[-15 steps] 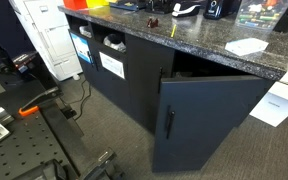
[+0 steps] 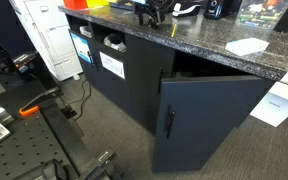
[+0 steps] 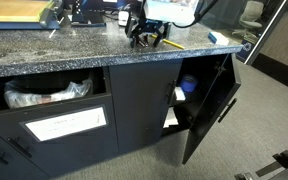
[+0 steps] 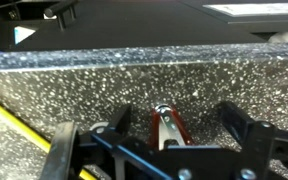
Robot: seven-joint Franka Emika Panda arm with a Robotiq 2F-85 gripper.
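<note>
My gripper stands open low over the speckled counter, its two dark fingers spread apart in the wrist view. Between them lies a small red object with a silvery end (image 4: 167, 125), and no grip on it shows. In exterior view 1 the gripper (image 2: 151, 17) is small and dark near the counter's front edge, hiding most of the red object. Exterior view 2 has the gripper (image 3: 147, 38) at the counter top; fingertip contact cannot be made out there.
A thin yellow stick (image 4: 19, 122) lies to the left in the wrist view. Below the counter (image 2: 206, 37), a cabinet door (image 2: 204, 120) hangs open. A white item (image 2: 246, 46) and a clear box (image 2: 262, 14) occupy the counter's right part.
My gripper has come down over the red object on the counter, which stood uncovered a second ago. The cabinet door and the other things look unmoved.
</note>
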